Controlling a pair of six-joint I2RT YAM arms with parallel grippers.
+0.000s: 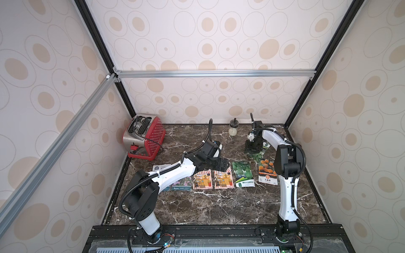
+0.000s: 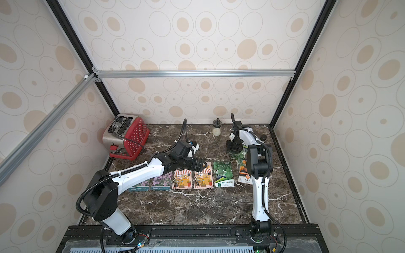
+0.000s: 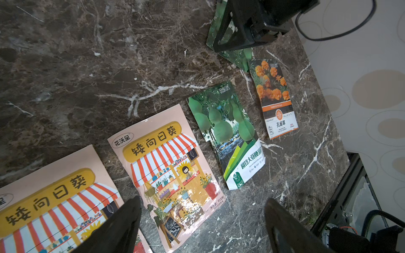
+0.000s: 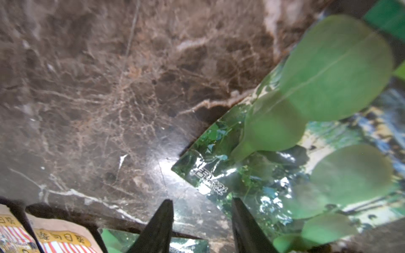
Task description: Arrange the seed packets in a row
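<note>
Packets lie side by side across the table: two purple-flower packets (image 2: 161, 182) partly behind my left arm, two pink sunflower packets (image 1: 203, 180), a green gourd packet (image 1: 243, 173) and an orange marigold packet (image 1: 267, 173). My left gripper is open above the sunflower packets, its fingers apart with nothing held. A second green gourd packet (image 4: 278, 168) lies askew behind the marigold one. Over its corner, my right gripper has its fingers part open, with a gap between the tips. Whether they touch the packet cannot be told.
A red and silver toaster (image 1: 145, 137) stands at the back left with its cord on the table. A small jar with a dark lid (image 1: 233, 127) is near the back wall. The front of the table is bare.
</note>
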